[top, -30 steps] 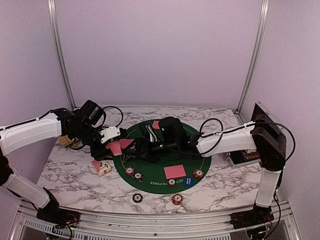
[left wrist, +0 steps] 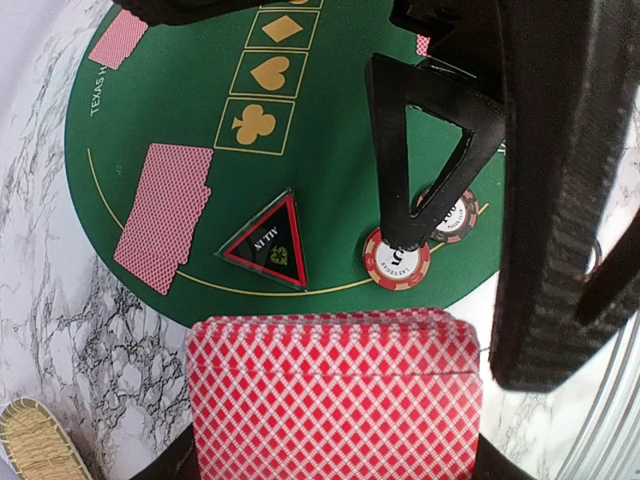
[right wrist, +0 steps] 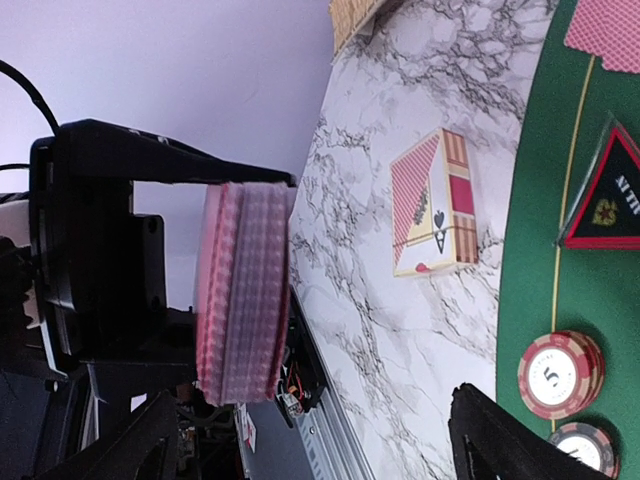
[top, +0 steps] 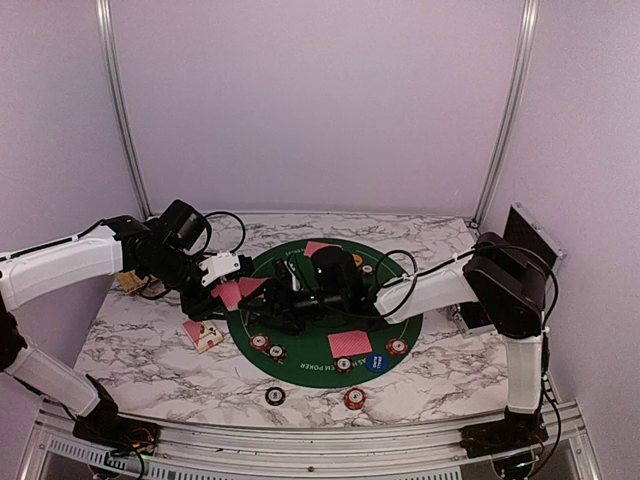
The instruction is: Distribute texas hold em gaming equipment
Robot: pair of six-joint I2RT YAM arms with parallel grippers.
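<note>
My left gripper (top: 222, 290) is shut on a red-backed deck of cards (left wrist: 335, 400) at the left edge of the round green poker mat (top: 310, 375). In the right wrist view the deck (right wrist: 245, 295) stands on edge between the left fingers. Close beside it, my right gripper is open, its fingertips apart with nothing held between them. Red-backed cards lie on the mat: an overlapping pair (left wrist: 160, 220) on the left side, others (top: 350, 344) near the front, and more (top: 317, 247) at the back.
A triangular ALL IN marker (left wrist: 270, 245) and a red chip stack (right wrist: 560, 374) sit on the mat. The card box (top: 203, 335) lies on the marble left of it. A black chip (top: 275, 396) and a red chip (top: 354, 398) rest in front. An open case (top: 475, 315) stands right.
My right arm has moved left, bringing its gripper closer to the deck. The left arm and the deck appear unmoved.
</note>
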